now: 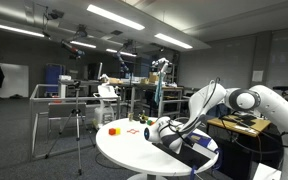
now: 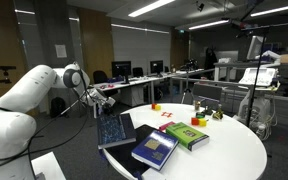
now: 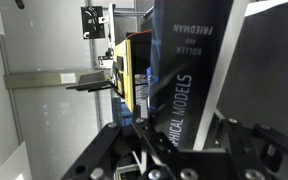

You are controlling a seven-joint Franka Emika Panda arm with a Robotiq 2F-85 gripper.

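Observation:
A dark book (image 3: 189,70) fills the middle of the wrist view, its spine lettered "...PHICAL MODELS", "KOLLER AND FRIEDMAN". My gripper is shut on it at the lower end of the frame; the fingertips themselves are mostly hidden. In exterior view 2 the dark book (image 2: 112,131) hangs tilted below the arm, near the table's left edge. Exterior view 1 shows the arm reaching over the right part of the table, too small there for the grip to be clear.
On the white round table (image 2: 229,155) lie a blue book (image 2: 154,148) and a green book (image 2: 186,137). Small red and yellow blocks (image 2: 199,122) stand farther back. The table's right side is clear. A tripod (image 1: 79,130) stands off the table.

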